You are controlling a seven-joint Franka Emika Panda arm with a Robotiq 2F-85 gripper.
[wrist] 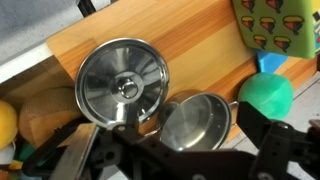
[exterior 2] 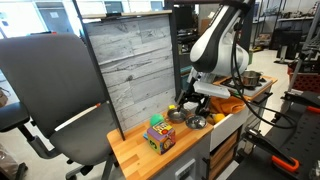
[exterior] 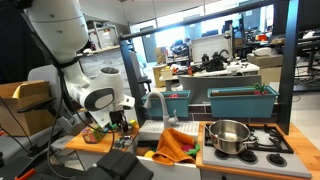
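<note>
My gripper is open above the wooden counter, with nothing between its fingers. Below it in the wrist view lies a small metal pot (wrist: 190, 122), partly covered by the gripper parts. Up and left of that pot is a round silver lid (wrist: 122, 82) with a central knob. In exterior view 2, the gripper (exterior 2: 199, 102) hangs just above the lid (exterior 2: 197, 122) and the pot (exterior 2: 177, 116). Exterior view 1 has the gripper (exterior: 117, 122) at the counter's left part, its fingers hard to make out.
A round green object (wrist: 266, 94) and a patterned box (wrist: 275, 24) stand beside the pot. Across the sink, an orange cloth (exterior: 174, 146) hangs near the faucet (exterior: 160, 105). A larger pot (exterior: 229, 136) sits on the stove (exterior: 263, 155).
</note>
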